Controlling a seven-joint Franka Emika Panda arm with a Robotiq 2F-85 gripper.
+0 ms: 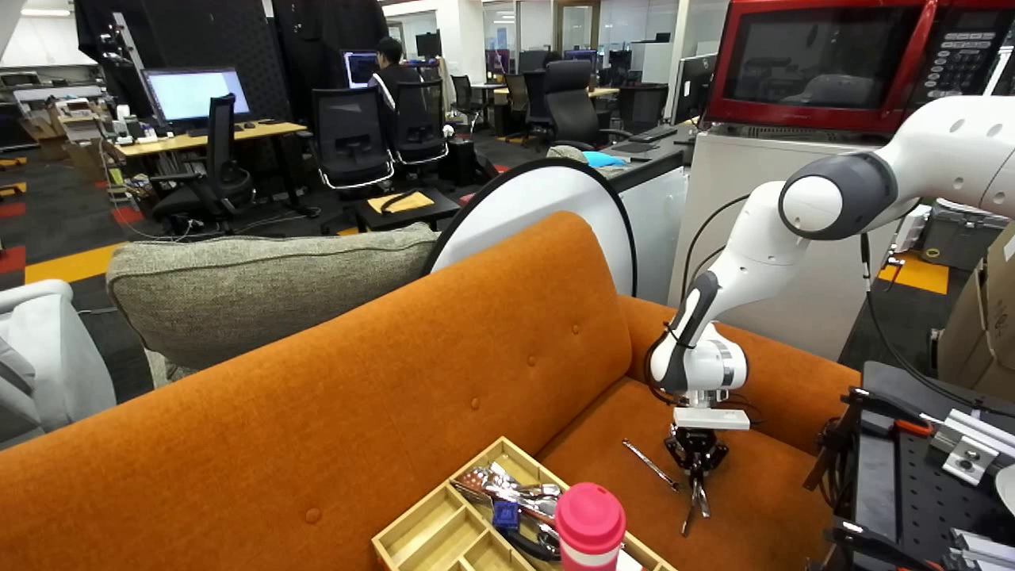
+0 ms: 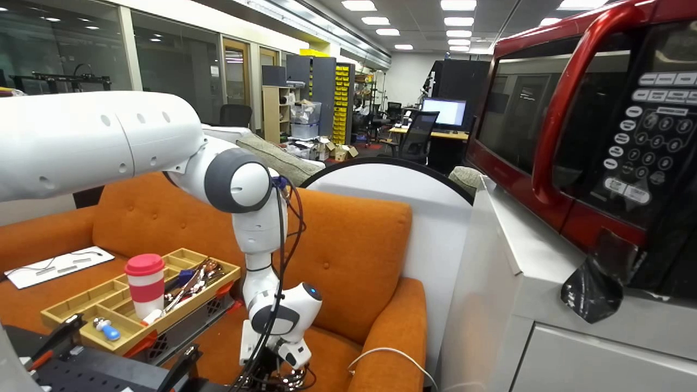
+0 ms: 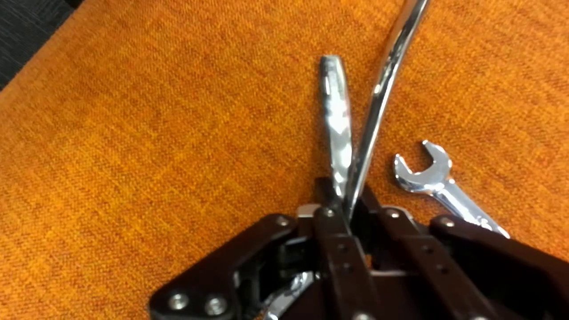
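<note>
In the wrist view my gripper is shut on a shiny metal tool (image 3: 337, 120) with two slim arms. The arms spread apart beyond the fingertips, and another bright part of it shows lower down, behind the fingers. Exterior view 1 has the gripper (image 1: 699, 465) pointing down low over the orange seat, the tool's arms (image 1: 689, 515) reaching down from it. Whether they touch the cushion I cannot tell. A wrench (image 3: 464, 202) lies close beside on the fabric, its open end towards the tool; exterior view 1 shows that wrench (image 1: 651, 465) left of the gripper.
A wooden divided tray (image 1: 426, 522) holds several metal utensils and a blue item. A cup with a pink lid (image 1: 590, 519) stands in it. The sofa backrest (image 1: 428, 381) rises behind, and a dark perforated rack (image 1: 923, 495) borders the right. Apart from the wrench close by, bare seat surrounds the gripper.
</note>
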